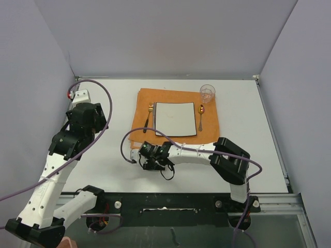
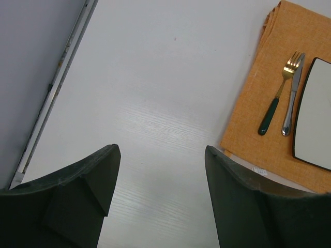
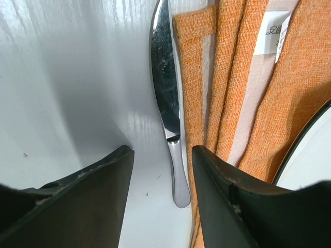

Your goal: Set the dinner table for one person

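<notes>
A white square plate [image 1: 175,120] with a black rim lies on an orange placemat [image 1: 148,96]. Left of it are a green-handled fork [image 2: 280,95] and a silver knife [image 2: 292,98]; right of it is a spoon [image 1: 200,117]. A clear glass [image 1: 207,93] stands at the mat's upper right corner. Another shiny knife-like utensil [image 3: 166,88] lies on bare table along the mat's folded edge. Over its lower end, my right gripper has its fingers apart, one on each side, not closed on it. My left gripper is open and empty above the table's left side.
The white table [image 2: 155,77] is clear left of the mat. Walls rise on both sides and behind. My right forearm [image 1: 191,154] lies across the front of the mat. A cloth label [image 3: 271,33] sticks out of the mat's folds.
</notes>
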